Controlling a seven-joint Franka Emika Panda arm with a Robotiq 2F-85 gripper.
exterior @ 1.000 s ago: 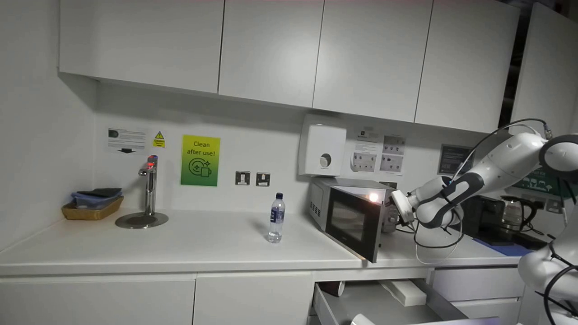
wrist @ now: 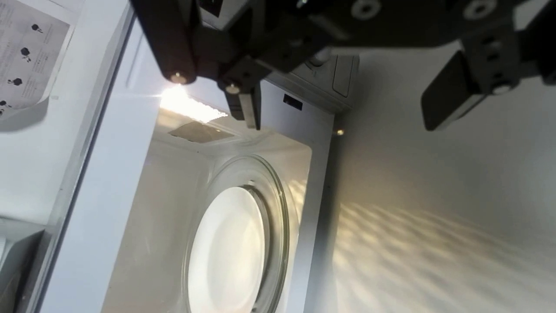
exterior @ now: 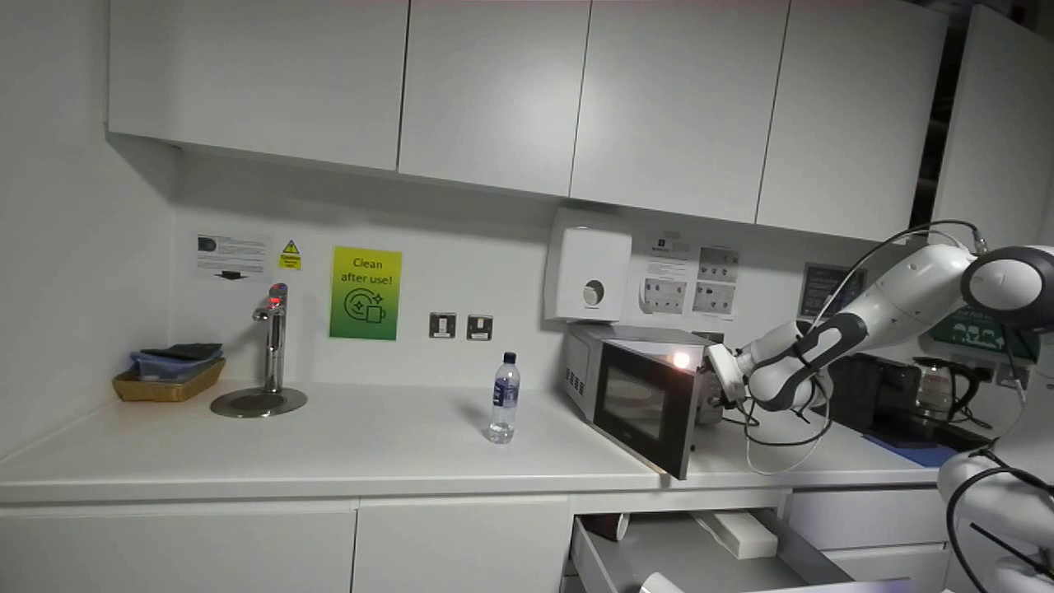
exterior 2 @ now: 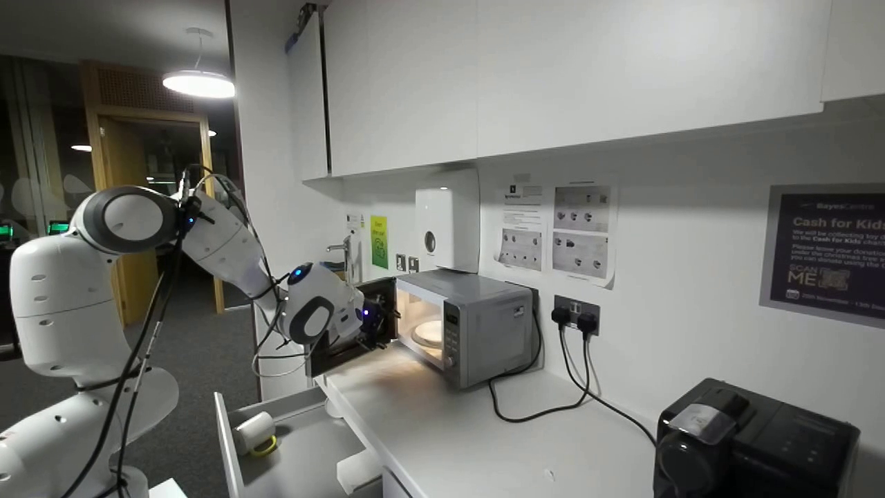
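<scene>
The microwave (exterior 2: 489, 324) stands on the counter with its door (exterior: 642, 405) swung open and its inside lit. A white plate (wrist: 226, 255) rests inside, on the glass turntable (wrist: 279, 208). My gripper is open with nothing between its fingers. The wrist view looks into the cavity from the front, with the fingers across the top of the picture. In the second exterior view, the gripper (exterior 2: 383, 322) is at the microwave's open front, close to the door; contact with the door cannot be made out.
Below the counter an open drawer (exterior 2: 299, 465) holds a white mug (exterior 2: 255, 433) and a white box (exterior: 738, 534). A water bottle (exterior: 504, 399) stands left of the microwave. A coffee machine (exterior 2: 759, 440) sits to its right. Cables (exterior 2: 531, 415) trail over the counter.
The arm has shifted somewhat to the left in the first exterior view, with its gripper moving slightly the same way. The microwave door, bottle and drawer look unmoved.
</scene>
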